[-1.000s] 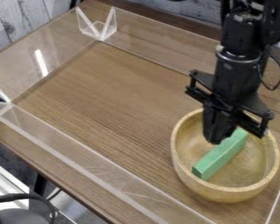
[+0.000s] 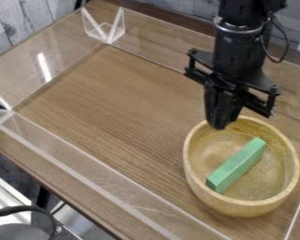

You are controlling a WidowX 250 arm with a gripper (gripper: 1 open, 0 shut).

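A tan round bowl (image 2: 202,183) sits at the lower right of the table, holding a green bar (image 2: 235,164) lying diagonally inside. My black gripper (image 2: 219,120) hangs above and behind the bowl's back rim, pointing down, shut with nothing visible between its fingers.
The wooden table (image 2: 90,122) is mostly clear across its left and middle. A small clear object (image 2: 105,23) stands near the back left. Dark cables lie beyond the table's lower left edge.
My gripper has risen and moved back, away from over the bowl. The green bar and bowl look unmoved.
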